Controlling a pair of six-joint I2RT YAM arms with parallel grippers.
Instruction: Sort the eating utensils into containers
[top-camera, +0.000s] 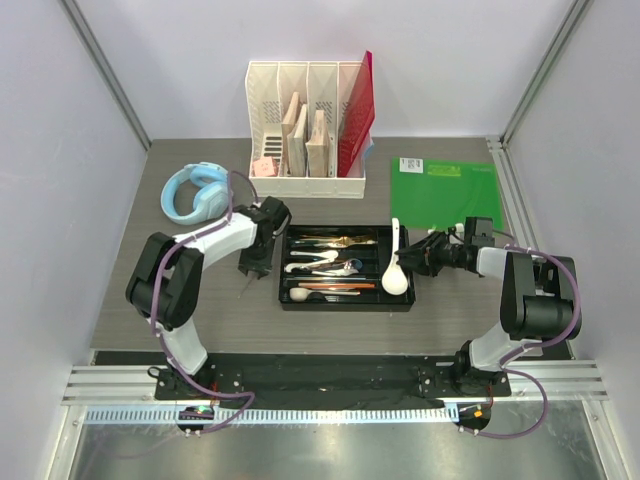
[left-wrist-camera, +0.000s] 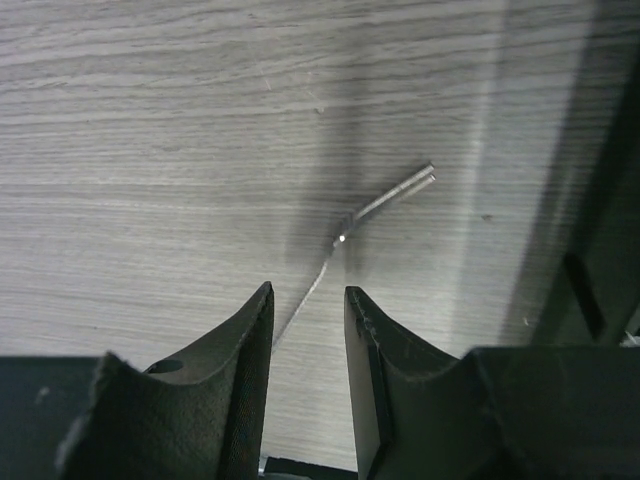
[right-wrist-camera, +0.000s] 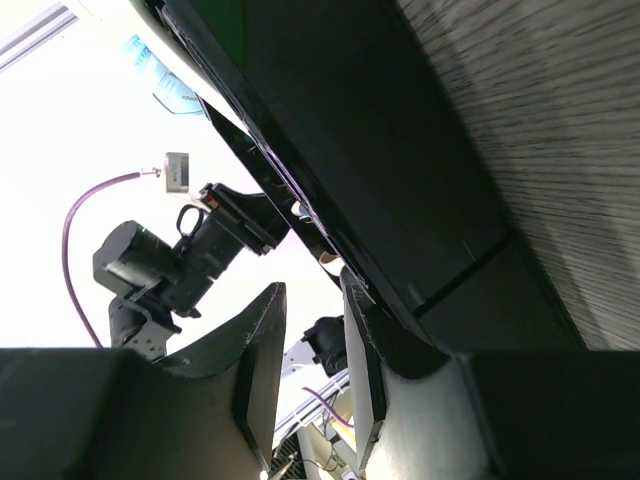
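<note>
A thin metal utensil (left-wrist-camera: 338, 238) with a two-pronged tip lies on the bare table, left of the black compartment tray (top-camera: 345, 308). Over its lower part, my left gripper stands open and apart from it; from above, that gripper (top-camera: 256, 272) is beside the tray's left wall. Inside the tray are gold cutlery (top-camera: 345, 241), white-handled pieces (top-camera: 315, 256), orange sticks (top-camera: 335, 285), a wooden-looking spoon (top-camera: 300, 294) and a large white spoon (top-camera: 396, 280) in the right compartment. My right gripper is at the tray's right wall (right-wrist-camera: 330, 235), shut on its edge.
Blue headphones (top-camera: 209, 195) rest at the back left. Behind the tray stands a white file rack (top-camera: 310, 187) with a red folder (top-camera: 357, 120). A green board (top-camera: 445, 195) lies at the back right. The table's front left is clear.
</note>
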